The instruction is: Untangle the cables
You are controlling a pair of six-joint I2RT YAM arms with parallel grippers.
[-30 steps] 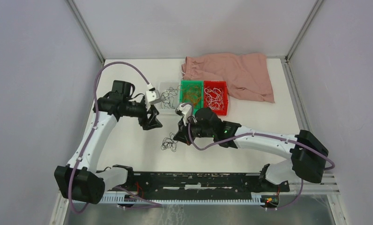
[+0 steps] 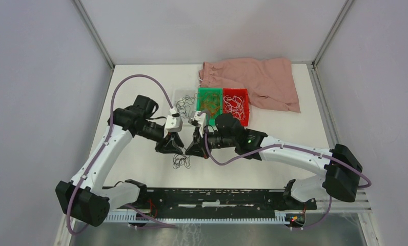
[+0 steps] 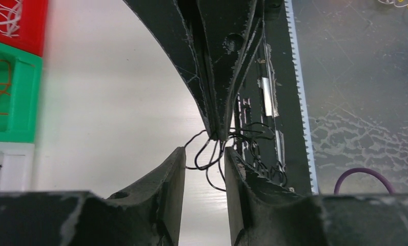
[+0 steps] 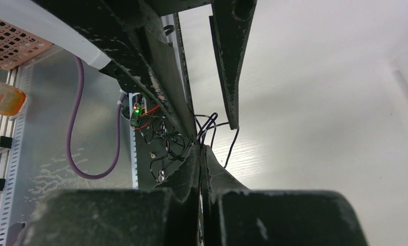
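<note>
A tangle of thin black cable hangs below the two grippers near the middle. My right gripper is shut on it, with strands running from its fingertips. My left gripper has come up against the right one, its fingertips part open around the upper loops of the cable; whether it touches them I cannot tell.
Behind the grippers stand a white bin, a green bin and a red bin holding cables. A pink cloth lies at the back right. The front of the table is clear.
My left gripper has moved forward and right, to the cable at the right gripper. The right gripper and cable have shifted slightly left.
</note>
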